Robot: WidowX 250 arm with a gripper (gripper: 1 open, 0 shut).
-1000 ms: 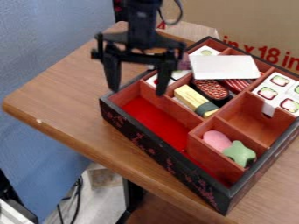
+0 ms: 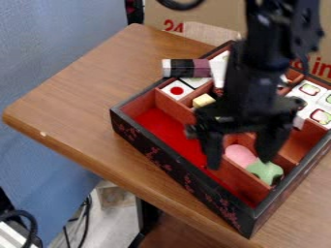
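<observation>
The dark robot gripper [image 2: 237, 134] hangs blurred over the middle and right of a black floral box [image 2: 155, 150] with red dividers, hiding much of its contents. Its fingers reach down near the pink piece [image 2: 239, 154] and the green star-like piece [image 2: 265, 172] in the lower right compartment. Whether it holds anything is unclear. The red compartment [image 2: 163, 130] at the left front shows bare. A red-dotted white piece [image 2: 177, 89] and dark-and-white pieces [image 2: 184, 68] show at the back.
The wooden table [image 2: 84, 92] is clear to the left of the box. White tiles [image 2: 313, 102] fill the right back compartment. A cardboard box [image 2: 195, 24] stands behind, and cables lie below the table's left edge.
The gripper has moved right and toward the front, from the left back of the box to over its middle and right compartments, now covering pieces that showed before.
</observation>
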